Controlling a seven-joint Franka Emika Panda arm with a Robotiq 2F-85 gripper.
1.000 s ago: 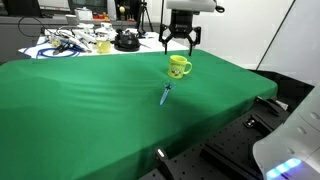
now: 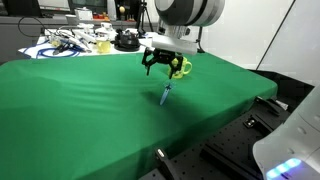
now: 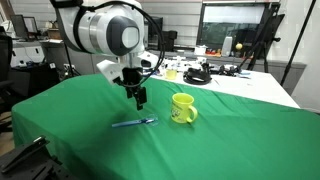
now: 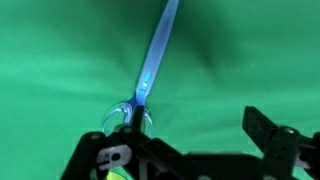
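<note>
A slim blue utensil (image 4: pixel 158 52) with a rounded, clear-looking end lies flat on the green tabletop; exterior view 2 shows the utensil (image 3: pixel 130 124) to the left of the yellow mug. The mug (image 3: pixel 183 110) stands upright, and in exterior view 1 it (image 2: pixel 184 70) is partly behind my gripper (image 2: pixel 161 68). My gripper is open above the table, nothing between its fingers. In the wrist view its left finger overlaps the utensil's rounded end, and a bit of yellow shows at the bottom edge.
Cables and a white device (image 2: pixel 62 44) crowd the table's far side, with a dark object (image 3: pixel 196 73) among them. Wide stretches of the green surface (image 2: pixel 70 105) are bare.
The open gripper has come down and forward from above the mug toward the utensil, and now hides part of the mug. Mug and utensil have stayed in place.
</note>
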